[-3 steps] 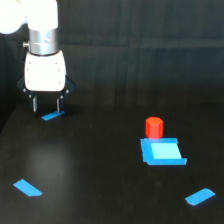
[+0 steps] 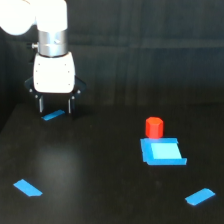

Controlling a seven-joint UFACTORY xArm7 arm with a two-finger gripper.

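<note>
A small red block point(image 2: 154, 127) stands at the back edge of a blue-bordered square point(image 2: 146, 156) with a pale middle, right of the table's centre. I cannot tell whether the block rests on the border or just behind it. Far to the left, my gripper point(image 2: 56, 105) points down with its two fingers spread apart. Nothing shows between them. The block is well away from the gripper.
Blue tape strips mark the dark table: one point(image 2: 53, 115) just under the gripper, one point(image 2: 27, 188) at front left and another point(image 2: 201, 197) at front right. Between gripper and block the table point(image 2: 100, 150) is bare.
The arm and gripper have shifted a little to the right. The red block and the blue-bordered square have stayed where they were.
</note>
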